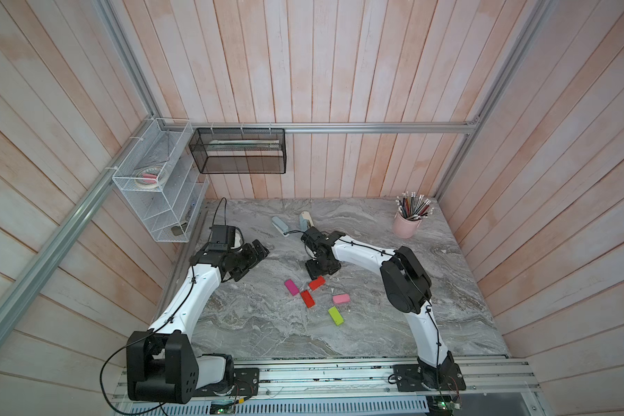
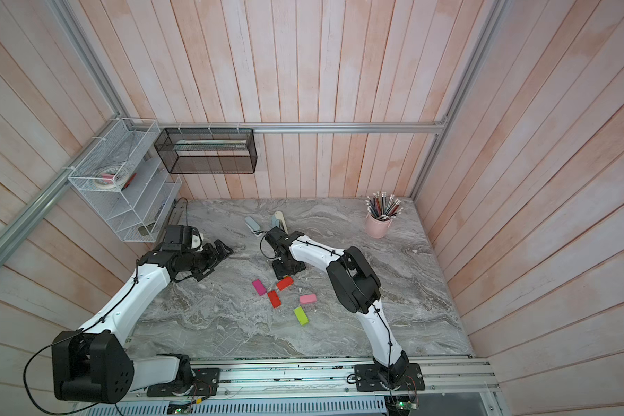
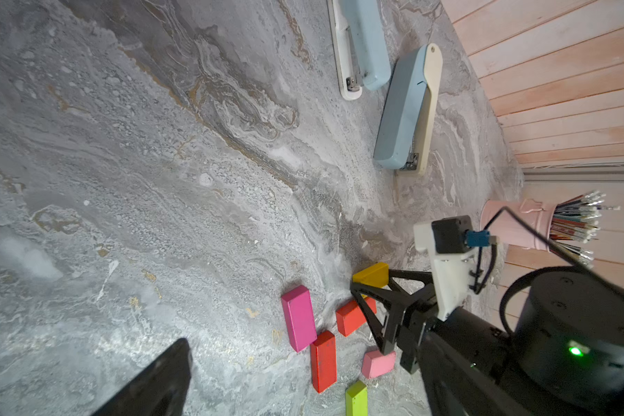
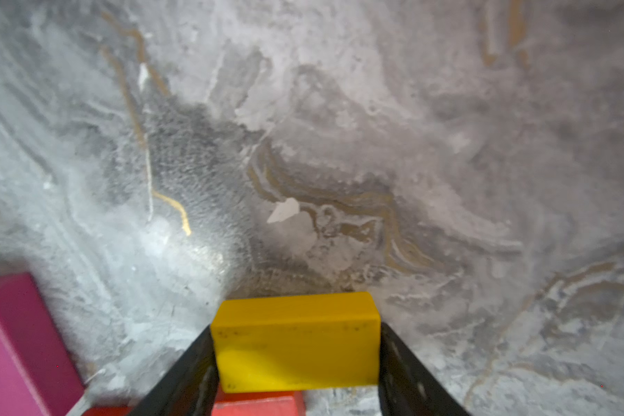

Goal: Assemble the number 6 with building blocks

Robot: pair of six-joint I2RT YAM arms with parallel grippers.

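Note:
A yellow block (image 4: 296,343) sits between the fingers of my right gripper, which is shut on it, low behind a red block (image 1: 317,283). A magenta block (image 1: 291,287), a second red block (image 1: 307,298), a pink block (image 1: 341,299) and a lime-green block (image 1: 335,315) lie loose on the marble table toward the front. My left gripper (image 1: 253,263) hangs over the left side, with no block seen at it; its blurred fingers are far apart in its wrist view.
Two staplers (image 3: 402,104) lie behind the right gripper. A pink cup (image 2: 377,227) of brushes stands at the back right. Wire shelves (image 1: 152,208) hang at the left wall. The front left and far right of the table are clear.

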